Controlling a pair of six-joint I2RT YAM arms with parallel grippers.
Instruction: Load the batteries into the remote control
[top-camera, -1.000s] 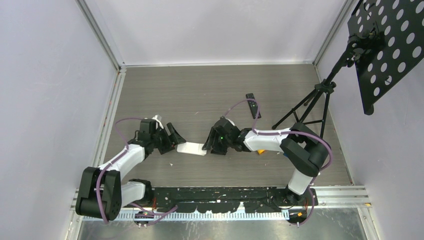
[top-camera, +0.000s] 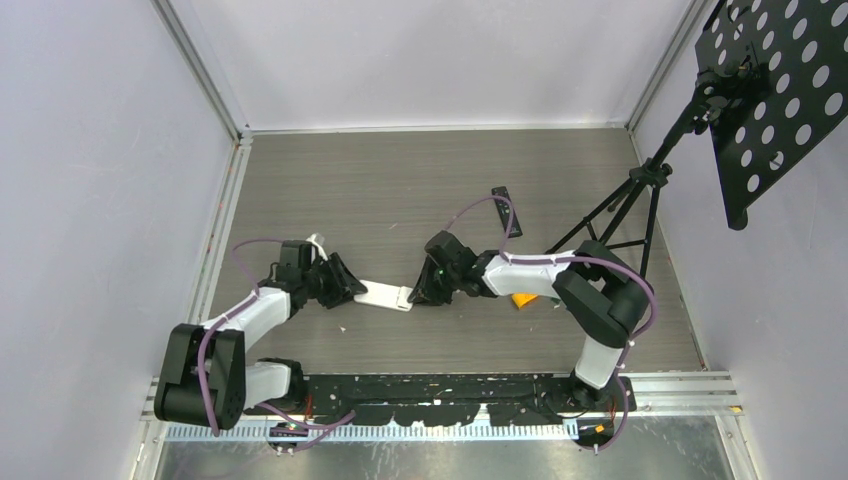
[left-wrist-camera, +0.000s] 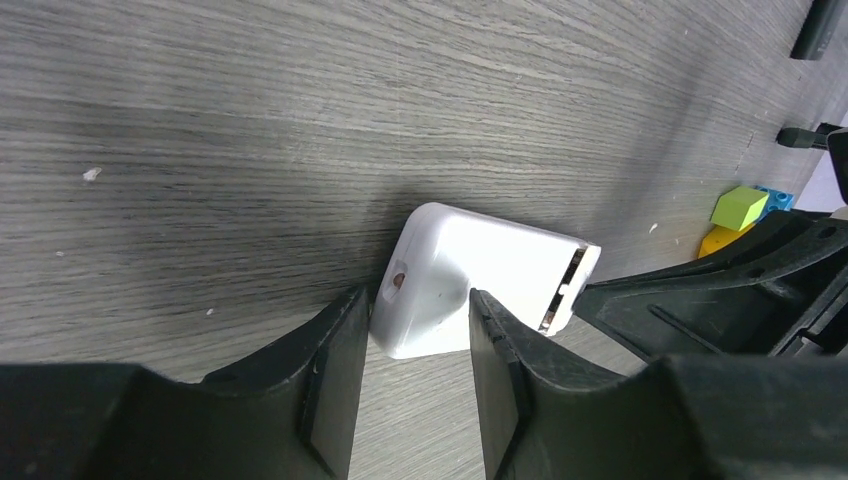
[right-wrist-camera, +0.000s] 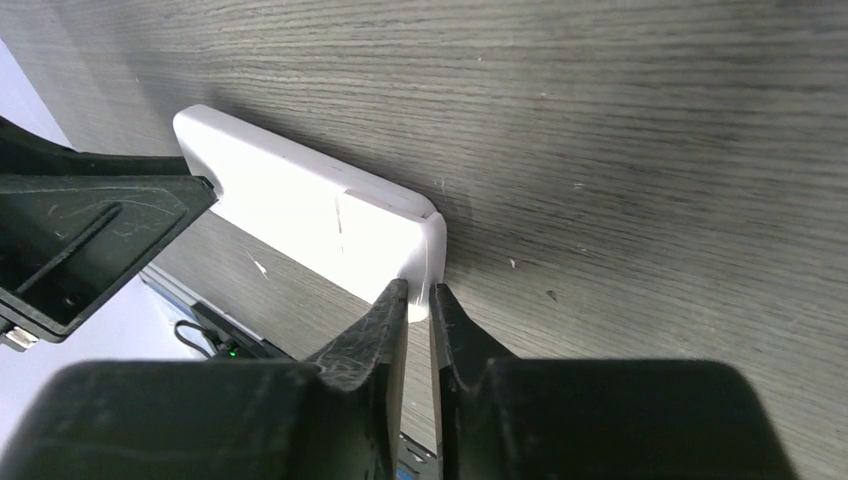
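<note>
A white plastic case (top-camera: 383, 295) lies on the grey wood surface between my grippers; in the right wrist view the case (right-wrist-camera: 280, 210) shows a seam near its right end. My left gripper is shut on the case's left end. My right gripper is at the case's other end, its fingertips close together at the corner; whether they grip is unclear. In the left wrist view a dark slot shows at that end of the case. The black remote (top-camera: 507, 212) lies farther back to the right. No battery can be made out.
A black tripod (top-camera: 650, 180) stands at the right. Yellow, green (left-wrist-camera: 738, 207) and blue blocks lie beyond my right gripper. The far back and back left of the surface are clear.
My left gripper has come down onto the case's left end and closed. The right arm has shifted very slightly; the case stays about where it was.
</note>
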